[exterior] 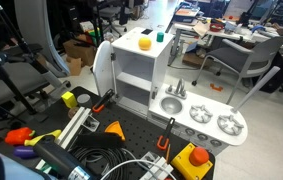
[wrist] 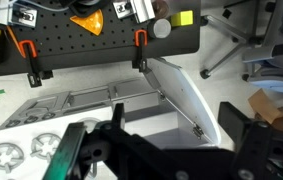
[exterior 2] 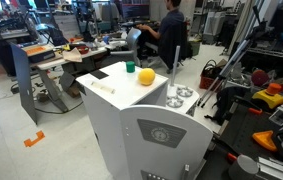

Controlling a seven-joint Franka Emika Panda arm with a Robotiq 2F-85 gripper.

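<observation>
My gripper is open in the wrist view, its dark fingers apart with nothing between them. It hangs above a white toy kitchen, over the cabinet [wrist: 141, 118] whose door [wrist: 186, 95] stands swung open. In exterior view 1 the same door [exterior: 103, 68] is at the cabinet's left. An orange-yellow ball [exterior: 145, 43] rests on the cabinet top, with a green cup [exterior: 160, 37] behind it. Exterior view 2 shows the ball [exterior 2: 146, 76] and cup [exterior 2: 130, 67] on that top as well.
A sink [exterior: 171, 105] and round burners [exterior: 230, 125] lie on the low counter. The black perforated base [wrist: 81, 35] holds an orange wedge [wrist: 89, 22], cables and clamps. A red button [exterior: 198, 156] on a yellow box is at the front right.
</observation>
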